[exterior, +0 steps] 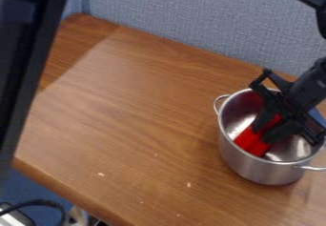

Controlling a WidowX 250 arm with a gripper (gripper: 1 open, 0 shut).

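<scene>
A steel pot [260, 171] with two side handles stands on the right of the wooden table. A red object [253, 142] lies inside it. My black gripper [277, 125] reaches down into the pot at the red object, its fingertips partly hidden; whether they hold it I cannot tell.
The wooden table [121, 111] is bare on the left and middle. A grey fabric wall runs along the back. Cables and dark items lie below the near left edge.
</scene>
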